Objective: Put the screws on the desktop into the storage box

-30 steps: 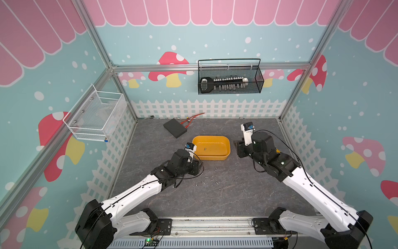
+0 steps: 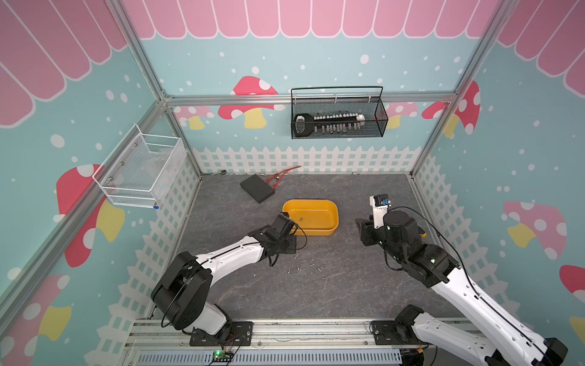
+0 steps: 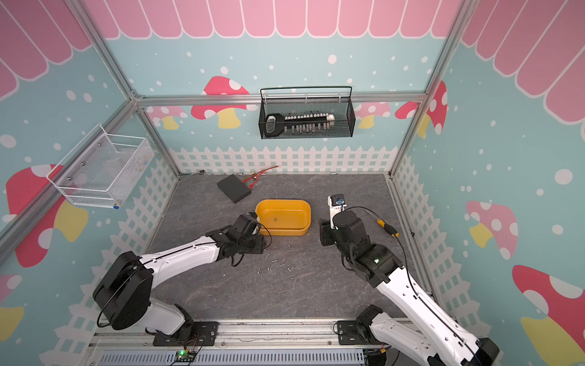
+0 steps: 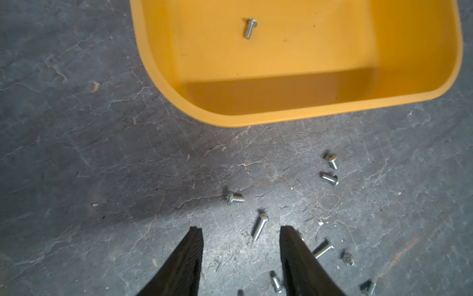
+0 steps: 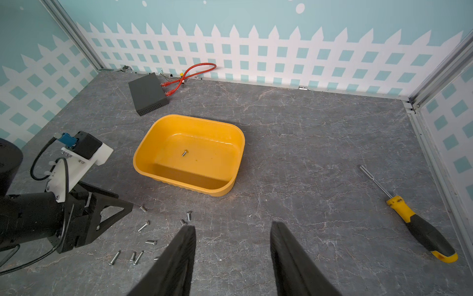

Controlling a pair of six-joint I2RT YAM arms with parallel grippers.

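Note:
An orange storage box (image 2: 309,214) stands mid-table; one screw (image 4: 250,28) lies inside it. Several loose screws lie on the desktop in front of the box, such as a long screw (image 4: 260,227) and short screws (image 4: 235,197). My left gripper hangs low over these screws at the box's front, its fingers open and apart, nothing between them. My right gripper is raised to the right of the box, also open with nothing between its fingers, facing across the table.
A dark flat box (image 5: 147,93) with red cables lies at the back left. A screwdriver (image 5: 423,227) lies at the right. A black wire basket (image 2: 339,131) hangs on the back wall, a white one (image 2: 140,177) on the left wall. The table's back right is clear.
My left arm has moved forward and right, toward the screws. The right arm moved outward to the right and slightly toward the front.

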